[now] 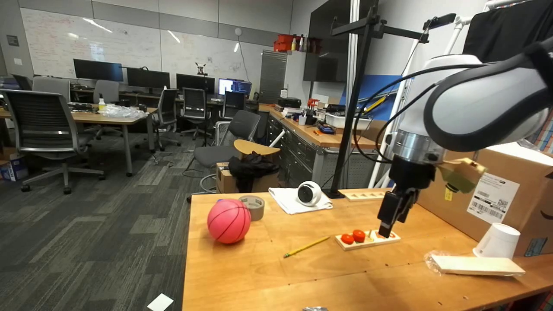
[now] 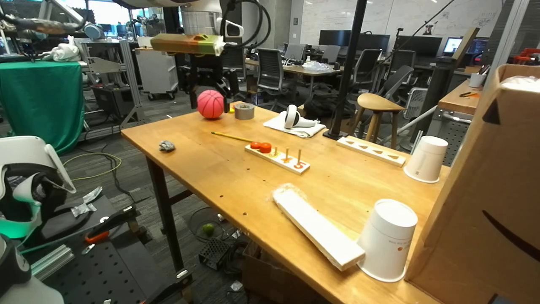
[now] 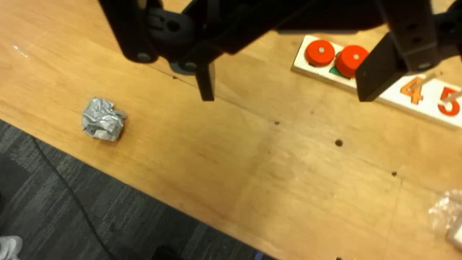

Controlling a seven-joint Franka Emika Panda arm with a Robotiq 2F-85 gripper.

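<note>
My gripper is open above the table, with nothing between its fingers. Below it in the wrist view, toward the upper right, lies the wooden number board [image 3: 400, 97]; two red discs [image 3: 319, 52] sit at one end, and thin pegs rise by the 4 and 5. One finger [image 3: 381, 69] covers part of the board in that view. A crumpled silver foil ball [image 3: 104, 119] rests near the table edge, away from the fingers. The second exterior view shows the whole board [image 2: 283, 161] and the foil [image 2: 166, 146] lying apart.
A pencil [image 1: 306, 246], pink ball [image 1: 228, 221], tape roll [image 1: 252, 207] and white cloth [image 1: 295, 206] are spread over the table. A white plank [image 2: 316, 228], paper cups [image 2: 388, 240] and a large cardboard box [image 2: 486, 202] occupy the other end. Bare tabletop surrounds the foil.
</note>
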